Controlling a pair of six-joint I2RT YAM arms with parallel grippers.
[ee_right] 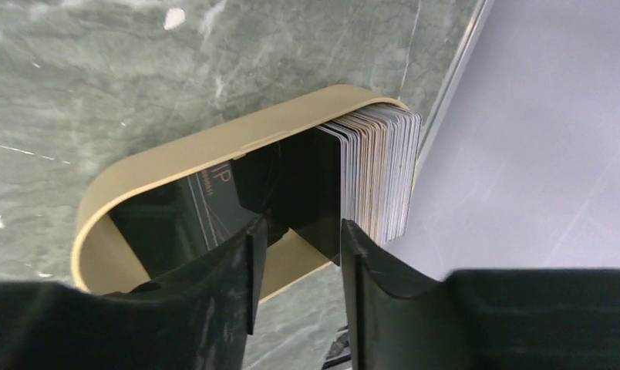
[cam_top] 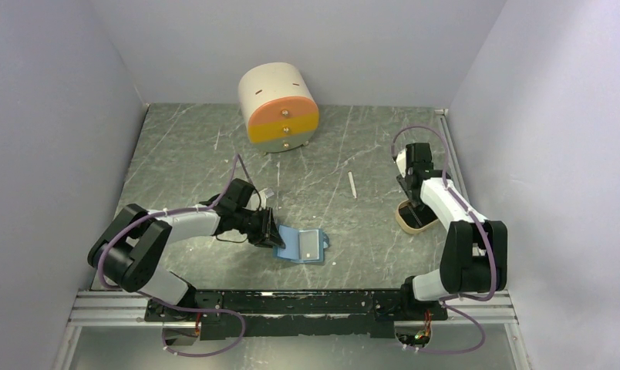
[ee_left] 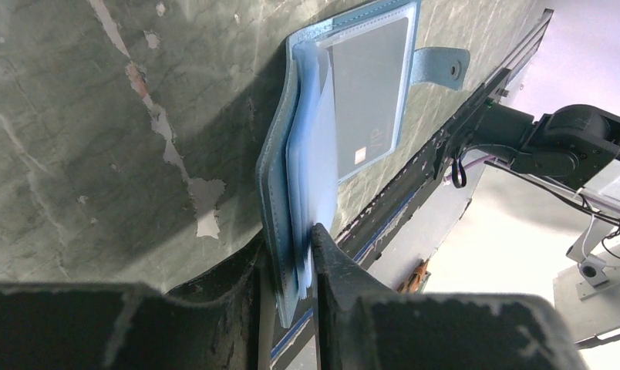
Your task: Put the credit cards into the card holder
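Note:
The blue card holder (cam_top: 310, 245) lies spread on the table at front centre, and in the left wrist view its cover flap (ee_left: 278, 193) stands raised between the fingers of my left gripper, which is open around it. A clear window (ee_left: 368, 85) faces up on the holder's flat half. My right gripper is open over a tan oval box (ee_right: 191, 150). Inside the box, a tight row of cards (ee_right: 380, 169) stands at the right end with a black card (ee_right: 315, 189) facing the fingers. Another dark, printed card (ee_right: 214, 193) leans further left.
A thin white strip (cam_top: 352, 185) lies mid-table. At the back stands a rounded drawer cabinet (cam_top: 284, 116). A wall (ee_right: 515, 154) rises close to the right of the card box. The table between the two arms is mostly clear.

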